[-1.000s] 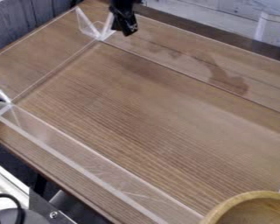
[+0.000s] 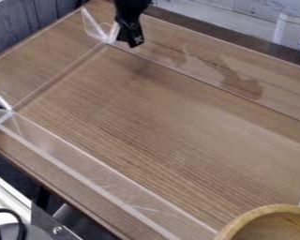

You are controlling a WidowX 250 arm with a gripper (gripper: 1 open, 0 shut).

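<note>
My black gripper (image 2: 130, 34) is at the top of the view, over the back left of the wooden table (image 2: 165, 131), beside a clear plastic piece (image 2: 100, 26) at the back corner of a clear-edged tray or frame on the tabletop. The fingers look close together, with nothing visible between them, though they are small and dark.
A wooden bowl (image 2: 268, 227) sits at the front right. A blue and white object (image 2: 292, 34) is at the back right, off the worktop. A grey robot base with a cable is at the lower left. The middle of the table is clear.
The gripper has shifted very slightly downward in the view over the last second. The rest looks the same.
</note>
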